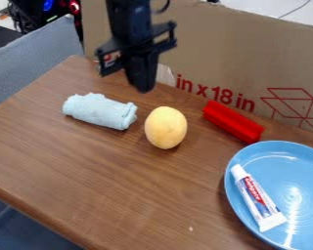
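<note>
My black gripper (pixel 141 76) hangs above the back of the wooden table, over the gap between a rolled light-blue cloth (pixel 101 111) and a yellow potato-like object (pixel 166 127); it looks shut, with nothing visible between its fingers. A red block (pixel 233 122) lies at the back right. On the blue plate (pixel 303 195) at the right rests a white toothpaste tube (pixel 257 198).
A cardboard panel (pixel 218 59) stands along the table's back edge. The front left and centre of the table (pixel 107 186) are bare. A grey padded surface (pixel 28 73) lies beyond the left edge.
</note>
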